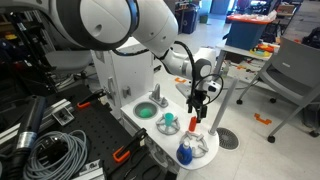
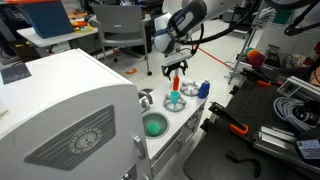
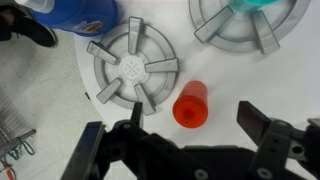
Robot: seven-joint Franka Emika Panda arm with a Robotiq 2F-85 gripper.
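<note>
My gripper stands open above the counter, with its fingers spread to the left and right in the wrist view. Between and just beyond them shows a red-orange bottle (image 3: 190,104), with nothing gripped. The same red bottle (image 1: 192,124) stands upright beside a grey burner in exterior view 1. A blue object (image 3: 85,12) lies at the upper left of the wrist view and sits at the counter's near end as a blue container (image 1: 185,155). A teal cup (image 1: 168,119) rests on the other burner; only its edge shows in the wrist view.
Two grey burners, one of them a bare burner (image 3: 136,67), lie on the white counter. A green-bottomed sink (image 1: 146,110) with a faucet is farther along, near a white cabinet (image 2: 70,115). Chairs and cables surround the counter.
</note>
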